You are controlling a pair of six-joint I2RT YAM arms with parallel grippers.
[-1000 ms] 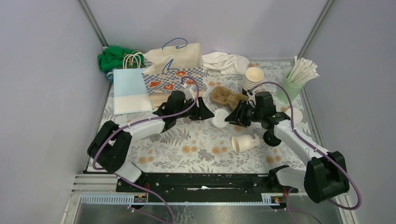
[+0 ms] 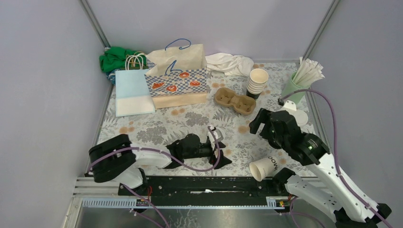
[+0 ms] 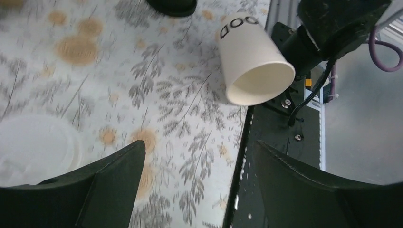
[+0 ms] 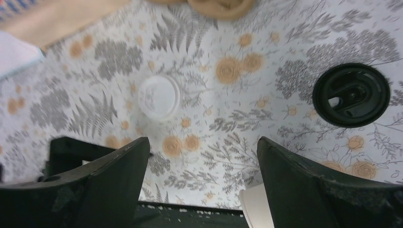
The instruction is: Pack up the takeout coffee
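A white paper cup (image 2: 261,167) lies on its side near the front edge, mouth toward the lower left; the left wrist view shows it (image 3: 252,52) too. My left gripper (image 2: 223,154) hangs open low over the front middle, left of the cup. A white lid lies near it, and also shows in the right wrist view (image 4: 158,97). My right gripper (image 2: 261,126), open and empty, is raised at the right. A black lid (image 4: 350,95) lies beneath it. The brown cup carrier (image 2: 228,97) sits behind, beside a cup stack (image 2: 257,80).
Paper bags (image 2: 178,76) stand at the back left, with a green cloth (image 2: 114,59) behind. A white cloth (image 2: 228,64) lies at the back. A green holder (image 2: 292,92) of wrapped straws is at the back right. The left-middle table is clear.
Both arms moved apart and toward the front: left down, right rightward and up from the table. The white lid between them was let go. The cup on its side rolled forward and right.
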